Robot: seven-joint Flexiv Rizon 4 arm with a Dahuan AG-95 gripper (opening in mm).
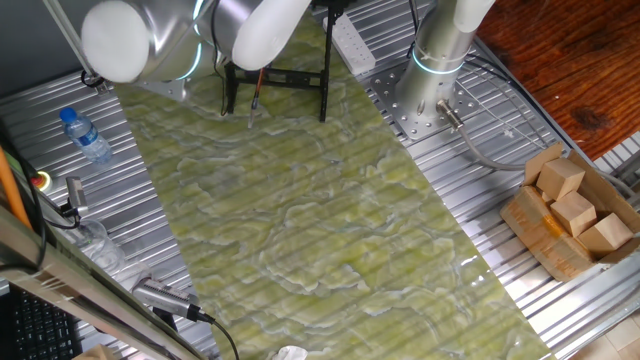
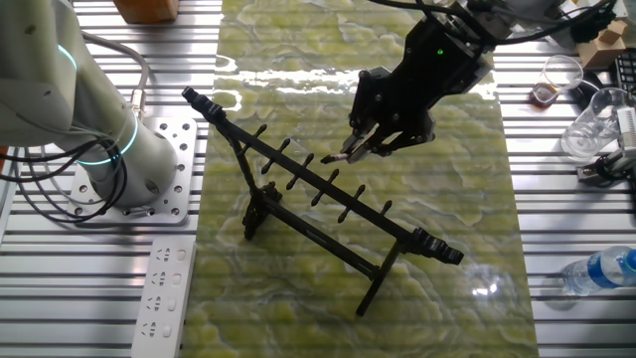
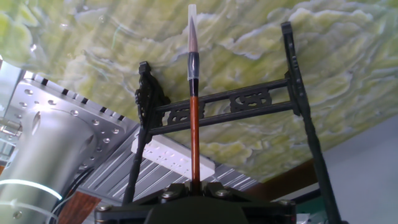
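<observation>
A brush with a red-brown handle and a pale tip under a clear sleeve extends from my gripper, which is shut on its handle end. The black brush stand, two uprights joined by a carved crossbar, lies behind the brush in the wrist view. In exterior view 2, the gripper is beside the stand's pegged top rail, close to its middle; contact cannot be told. The brush hangs tip down in exterior view 1, where the arm hides the gripper.
A green marbled mat covers the table's middle and is mostly bare. Near the stand are a white power strip and a robot base. A water bottle and a cardboard box of wooden blocks stand off the mat.
</observation>
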